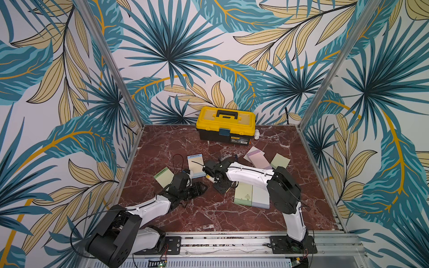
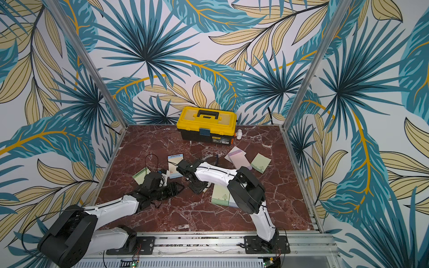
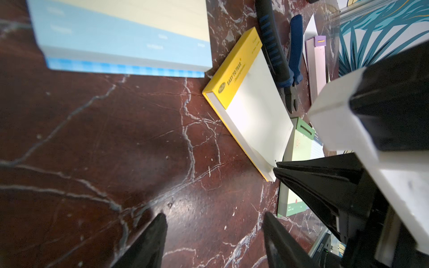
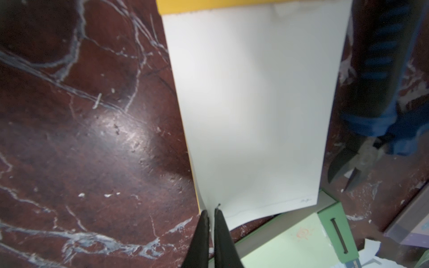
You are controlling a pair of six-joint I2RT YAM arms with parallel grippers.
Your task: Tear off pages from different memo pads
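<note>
A white memo pad with yellow "EASY TO TEAR" binding (image 3: 248,111) lies in the middle of the table. My right gripper is at its free lower corner, fingertips close together with the lifted page edge between them; whether they grip it is unclear. My left gripper stands open above bare table, left of that pad, with nothing between its fingers. A blue-and-cream pad (image 1: 195,164) lies behind it, a green pad (image 1: 243,196) to the right.
Pliers (image 4: 379,84) lie beside the white pad. Pink pads (image 1: 258,158) and a pale green one (image 1: 280,161) are at the right. A yellow toolbox (image 1: 225,127) stands at the back. The front left table is mostly clear.
</note>
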